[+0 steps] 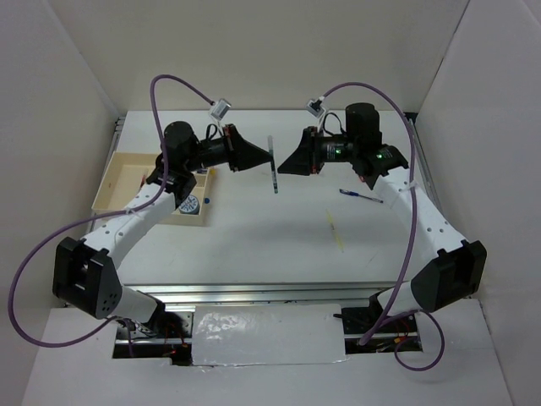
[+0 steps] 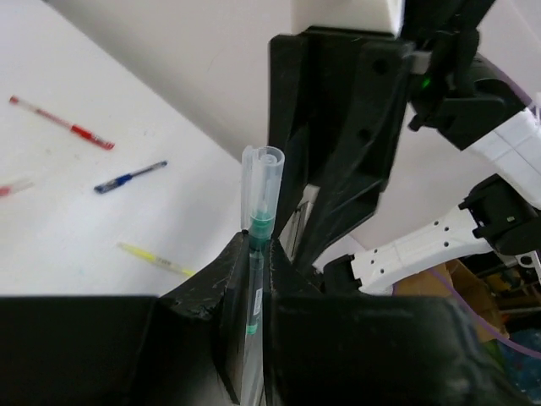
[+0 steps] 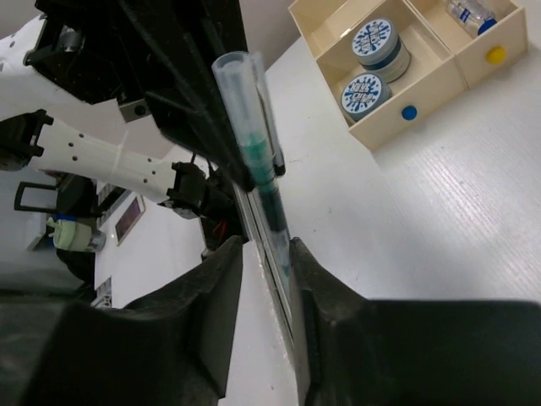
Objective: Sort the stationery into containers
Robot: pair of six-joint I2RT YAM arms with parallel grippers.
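A clear-capped pen with green bands (image 1: 273, 173) (image 2: 260, 211) (image 3: 254, 135) is held upright in my left gripper (image 1: 267, 162), which is shut on it at the table's middle. My right gripper (image 1: 287, 166) is just to its right, fingers parted a little, apparently clear of the pen in the top view. A red pen (image 2: 84, 131), a blue pen (image 1: 361, 195) (image 2: 127, 178) and a yellow pen (image 1: 334, 228) (image 2: 156, 258) lie on the white table (image 1: 254, 245).
A cream compartment box (image 1: 118, 194) (image 3: 439, 80) stands at the left, holding round tins (image 3: 372, 42) and a small bottle (image 3: 470, 15). The table's front middle is clear. My arms and their cables take up the space on both sides.
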